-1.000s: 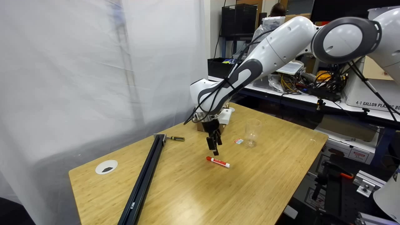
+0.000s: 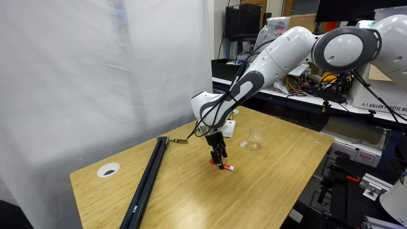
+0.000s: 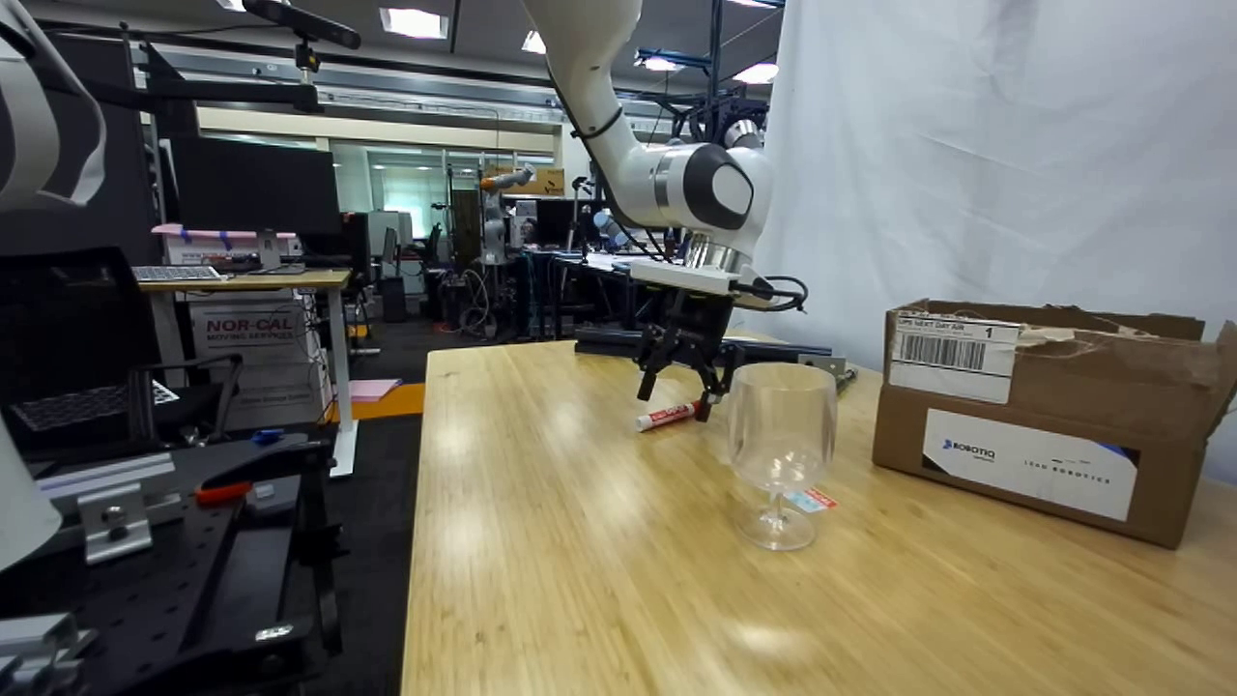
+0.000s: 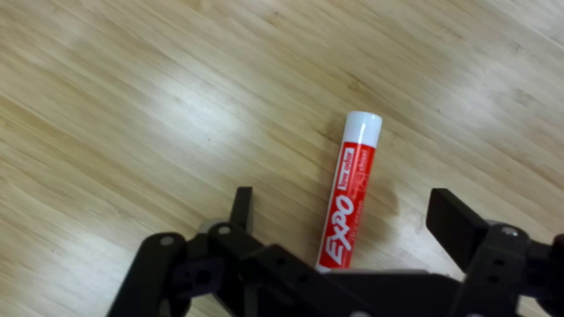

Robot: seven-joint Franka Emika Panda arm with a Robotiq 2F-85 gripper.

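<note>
A red Expo marker (image 4: pixel 346 206) with a white end lies on the wooden table. In the wrist view it runs between the two spread fingers, touching neither, and its lower end is hidden behind the gripper body. My gripper is open and low over the table. From the first exterior side, the gripper (image 2: pixel 220 162) covers the middle of the marker (image 2: pixel 229 167), leaving both ends in sight. The second exterior view has the gripper (image 3: pixel 681 408) straddling the marker (image 3: pixel 667 418) near the tabletop.
A clear stemmed glass (image 3: pixel 782 447) stands near a small red-and-white packet (image 3: pixel 811 499). An open cardboard box (image 3: pixel 1044 418) sits by the curtain. A long black rail (image 2: pixel 147 183) and a screwdriver (image 2: pixel 180 141) lie on the other side. The table's front area is clear.
The arm has come down, bringing the gripper from above and behind the marker to around its middle. The marker lies where it was.
</note>
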